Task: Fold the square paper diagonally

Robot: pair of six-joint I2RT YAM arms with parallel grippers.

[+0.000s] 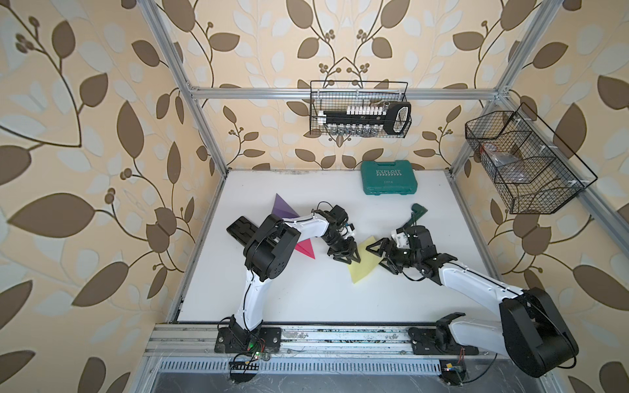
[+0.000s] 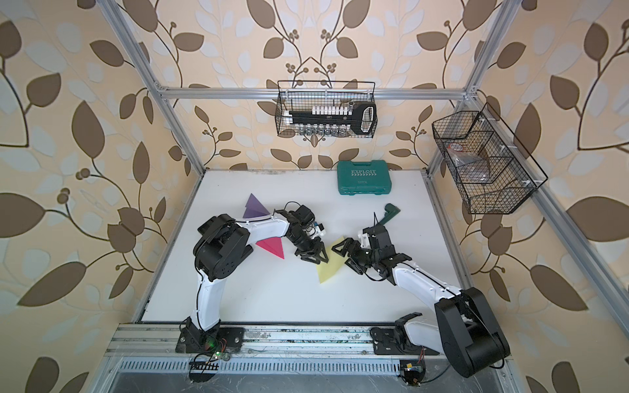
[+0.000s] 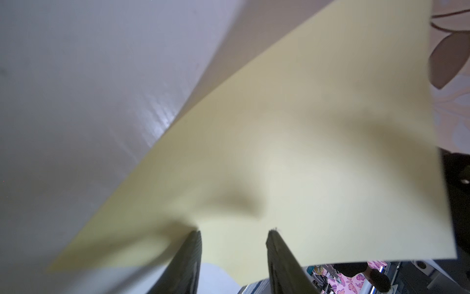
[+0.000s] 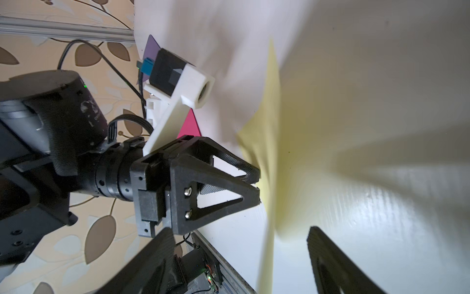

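The yellow paper point(image 1: 359, 267) lies mid-table, partly raised along one side; in the right wrist view its raised edge point(image 4: 267, 147) stands up as a thin curved strip. My left gripper is open over the paper at its left side, its tips close to or on the sheet. My right gripper is open at the paper's right, with nothing visible gripped between its fingers; the raised yellow edge shows between them, farther away.
Purple point(image 1: 281, 204) and pink point(image 1: 306, 248) sheets lie to the left, partly under the left arm. A green case point(image 1: 388, 177) sits at the back, a dark green tool point(image 1: 417, 211) behind the right gripper. The front table is clear.
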